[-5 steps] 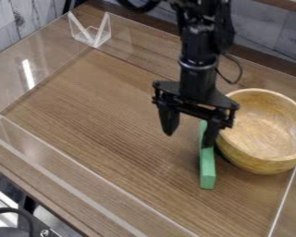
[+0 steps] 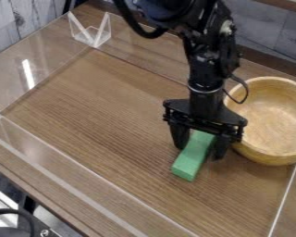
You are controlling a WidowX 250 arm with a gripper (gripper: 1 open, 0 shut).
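Note:
The black gripper (image 2: 203, 126) hangs from the top centre, low over a green block (image 2: 191, 162) on the wooden table (image 2: 89, 130). The block lies tilted, its upper end under the fingers. Whether the fingers are closed on it is hidden. A wooden bowl (image 2: 273, 113) sits just right of the gripper, close against it.
A clear plastic object (image 2: 92, 28) stands at the back left. Dark cables show at the lower left corner. The left and front of the table are mostly bare.
The gripper has come down over the block, its fingers drawn nearer together. The block has turned, its lower end shifting left.

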